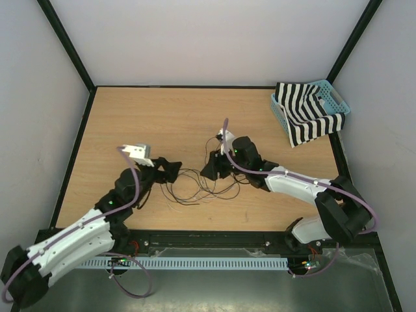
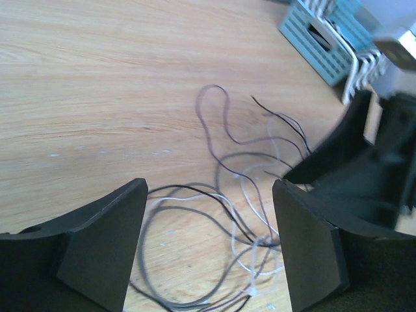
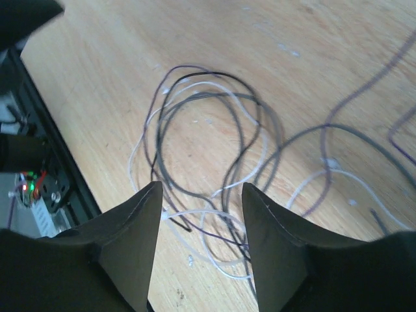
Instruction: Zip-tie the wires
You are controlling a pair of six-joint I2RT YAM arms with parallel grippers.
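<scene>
A loose tangle of dark, grey, purple and white wires lies on the table, its strands looped and crossing. In the left wrist view the wires run beneath my open left gripper, and nothing is between its fingers. My right gripper is also open, above the crossing wires, without a strand held. Seen from the top, the left gripper stands at the left end of the tangle and the right gripper over its middle. A translucent strand, perhaps the zip tie, shows among the wires.
A light blue basket with a black and white striped cloth sits at the back right corner. The back and left of the wooden table are otherwise clear. The two arms stand close together over the wires.
</scene>
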